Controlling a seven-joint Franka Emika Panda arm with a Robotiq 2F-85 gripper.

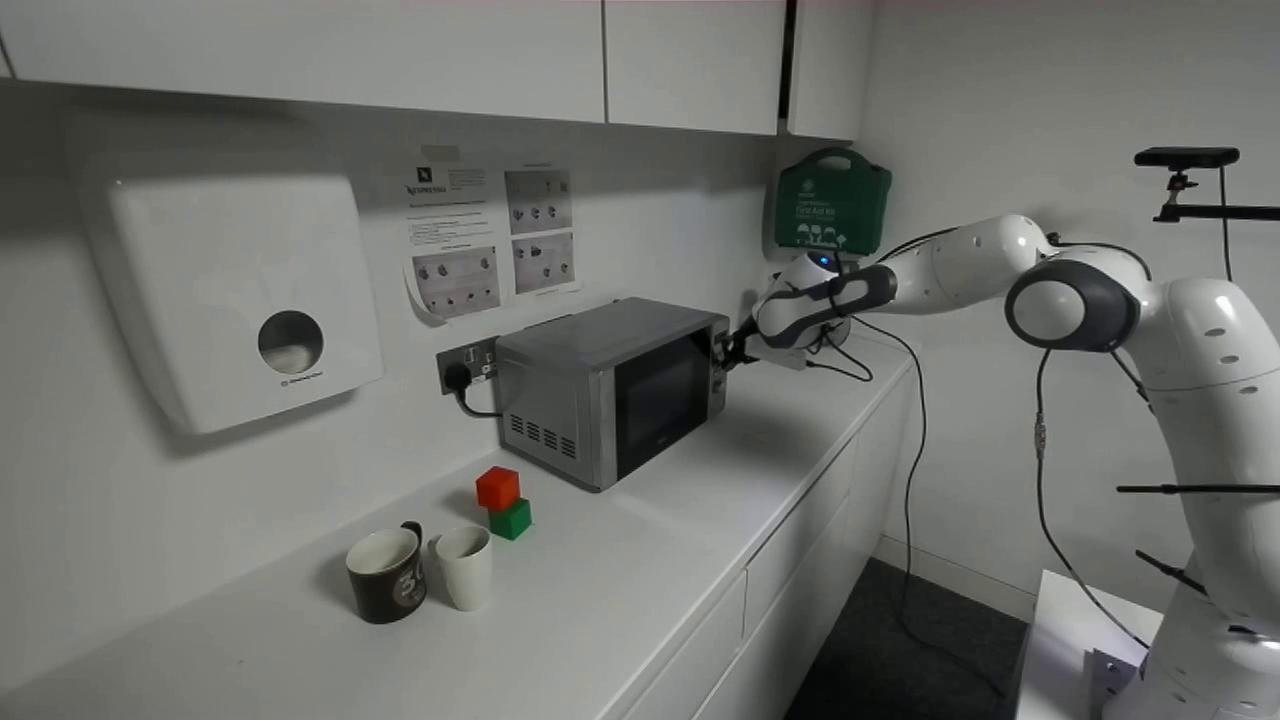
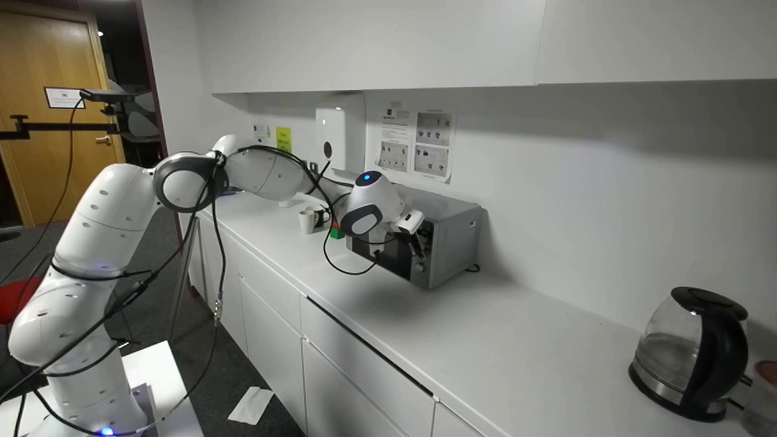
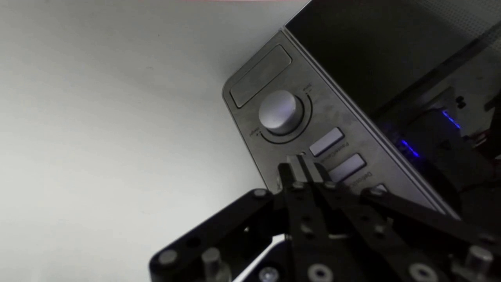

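A grey microwave (image 1: 560, 334) with a dark glass door stands on the white counter, its control panel (image 3: 244, 120) at the end close to my arm. In the wrist view the panel carries a silver round knob (image 3: 278, 112) and several rectangular buttons (image 3: 327, 141). My gripper is shut, the two fingertips pressed together with nothing seen between them. They lie over the panel beside the row of buttons, past the knob. Whether they touch the panel I cannot tell. Part of the panel is hidden behind the gripper.
A dark mug (image 1: 387, 584), a white mug (image 1: 465, 569) and a red block (image 1: 498, 488) on a green block (image 1: 511, 520) stand at the microwave's far end. On the other side is a kettle (image 2: 691, 357). Counter between kettle and microwave is clear.
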